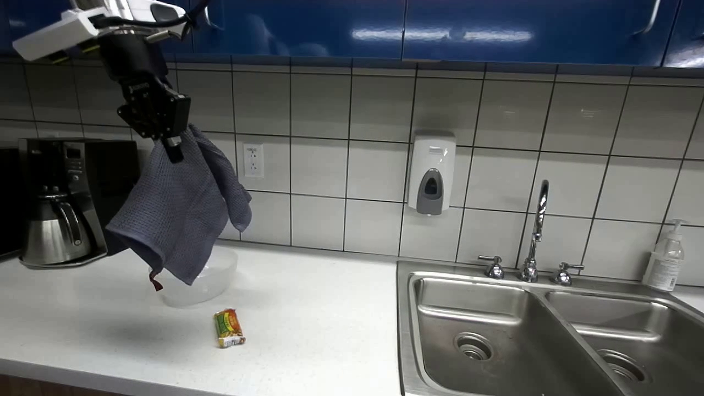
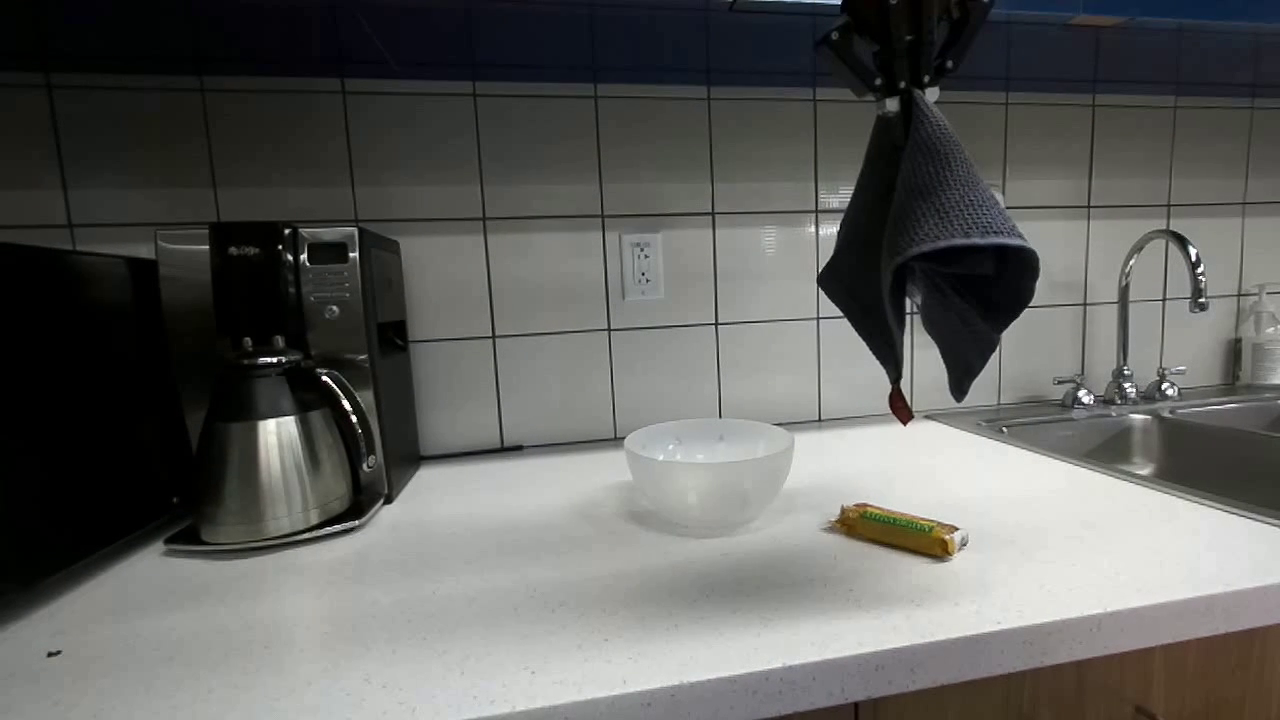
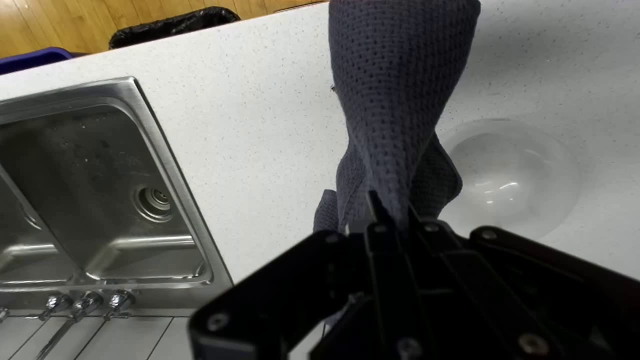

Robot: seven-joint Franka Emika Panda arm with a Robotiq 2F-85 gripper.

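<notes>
A dark grey-blue waffle-weave cloth (image 1: 181, 204) hangs in the air above the counter, with my gripper (image 1: 174, 148) shut on its upper part. In exterior view 2 the cloth (image 2: 948, 240) drapes from the fingertips in two folds, a small red tag at its lowest corner. From the wrist, the cloth (image 3: 396, 90) runs out from between the fingers and hides some of the counter. A translucent white bowl (image 2: 708, 474) stands on the counter, and a yellow-and-green snack packet (image 2: 897, 529) lies near it. The cloth partly covers the bowl in exterior view 1.
The steel double sink (image 1: 475, 317) with its faucet (image 1: 538, 231) is on the right. A coffee maker (image 2: 288, 384) stands at the left, against the wall. Blue cabinets (image 1: 297, 29) overhang the back. Bare counter (image 1: 323, 310) lies between packet and sink.
</notes>
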